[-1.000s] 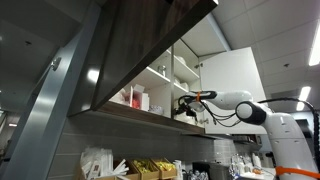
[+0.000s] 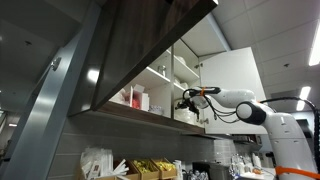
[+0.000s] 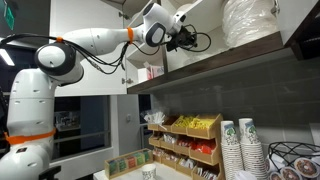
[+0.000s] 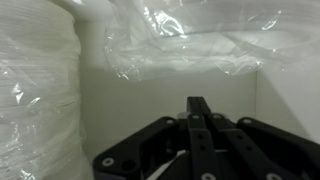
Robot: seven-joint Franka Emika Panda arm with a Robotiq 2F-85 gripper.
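My gripper points into an upper cabinet, its fingers together and nothing showing between them. In the wrist view a clear plastic-wrapped bundle [image 4: 210,30] lies across the top, above and beyond the fingertips. Another wrapped white stack [image 4: 38,95] stands along the left side. Between them is the bare pale cabinet interior [image 4: 135,115]. From exterior view 2, the gripper [image 3: 189,36] is high up at the cabinet's opening, close to a white wrapped bundle [image 3: 205,20].
The dark cabinet bottom edge [image 3: 225,54] runs just under the arm. Below, bins with packets [image 3: 190,140] and stacked paper cups [image 3: 230,150] stand on the counter. An open white cabinet door [image 2: 235,75] is beside the arm.
In exterior view 1 the arm's end has shifted slightly at the cabinet opening. The cabinet contents look the same.
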